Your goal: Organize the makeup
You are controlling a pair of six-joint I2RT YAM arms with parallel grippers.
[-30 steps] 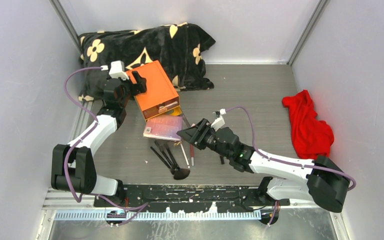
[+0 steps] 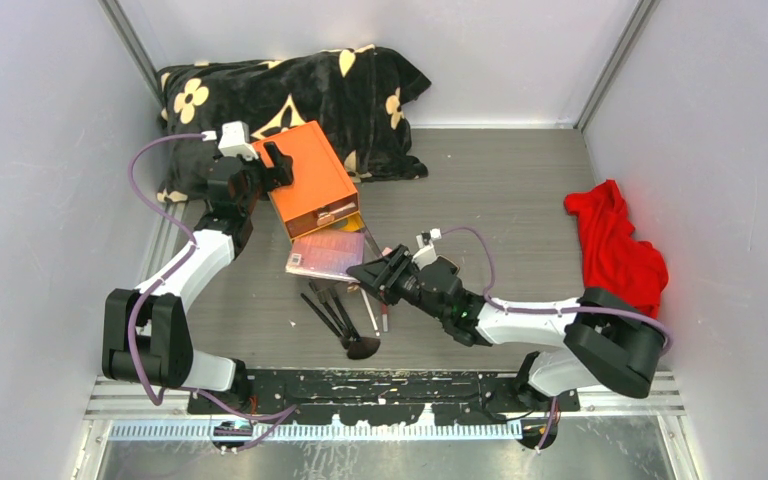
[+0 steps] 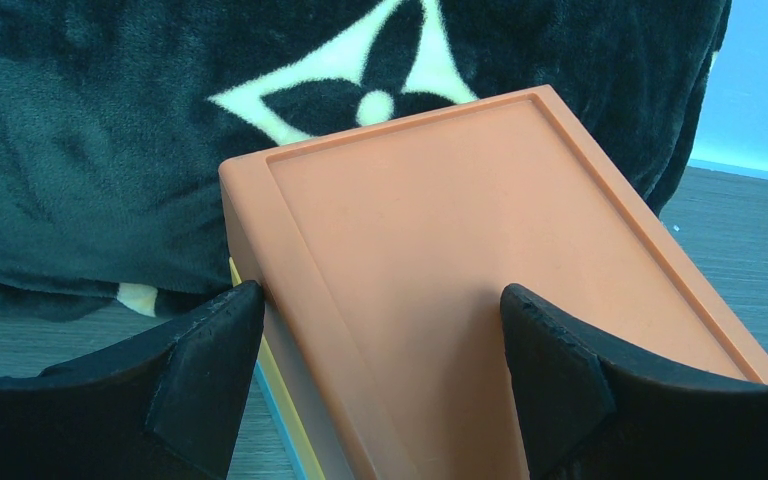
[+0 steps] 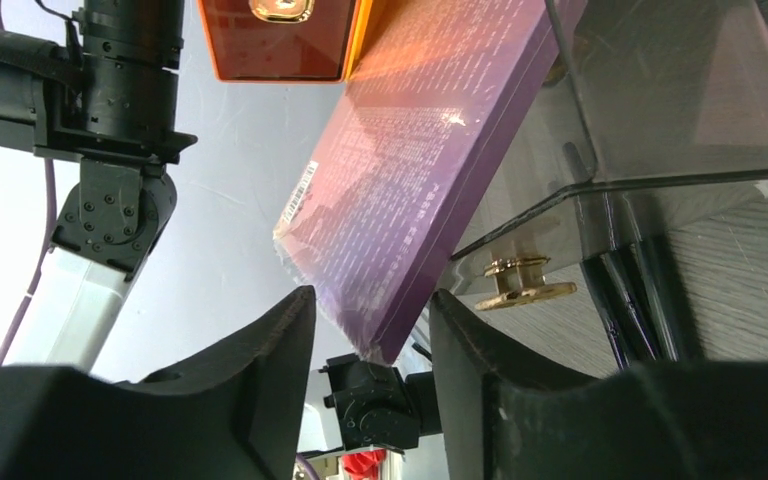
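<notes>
An orange makeup box [image 2: 307, 165] with a transparent drawer [image 4: 695, 90] pulled out at its lower front stands left of centre. A flat pink palette [image 2: 326, 254] lies slantwise at that drawer, one corner sticking out past its wall. My right gripper has its fingers apart on either side of this corner; no firm contact is visible. At the box's upper left edge is my left gripper, its fingers also spread, one beside the box wall and the other over the lid.
Several dark brushes [image 2: 338, 320] and a white stick [image 2: 370, 313] lie on the table in front of the drawer. A dark patterned blanket [image 2: 230, 95] is behind the box. To the far right is a red cloth [image 2: 615, 245]; the table's right half has free room.
My right gripper and its arm have moved left and slightly toward the table's front, to the palette's corner. The left arm, box and palette look almost unchanged.
</notes>
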